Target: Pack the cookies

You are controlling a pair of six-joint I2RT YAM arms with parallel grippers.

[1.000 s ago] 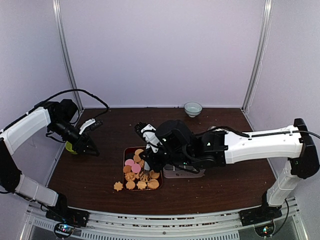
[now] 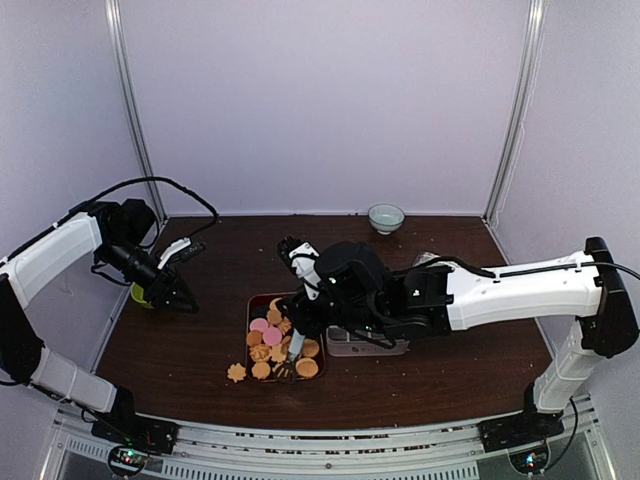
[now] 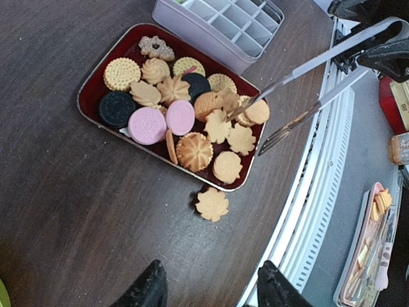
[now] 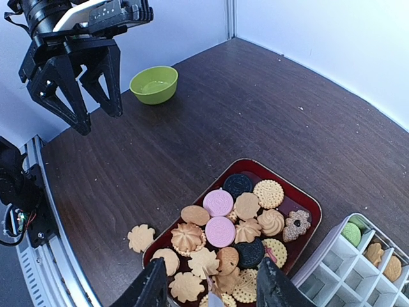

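Note:
A red tray (image 3: 96, 77) of assorted cookies fills the table's centre, with one flower cookie (image 3: 211, 203) loose on the wood beside it. My right gripper (image 2: 300, 315) is over the tray, with metal tongs (image 3: 300, 70) reaching down from it among the cookies at the near right end. Its fingertips (image 4: 268, 281) stand apart at the bottom of the right wrist view. My left gripper (image 2: 175, 295) hangs over the left side of the table, empty, fingers apart. A compartment box (image 3: 198, 51) next to the tray holds some cookies.
A green bowl (image 4: 153, 89) sits at the far left and a pale bowl (image 2: 386, 212) at the back. The wood behind the tray is clear.
The right arm and tongs have shifted slightly, the tongs' tips now nearer the tray's near edge. The left arm is still.

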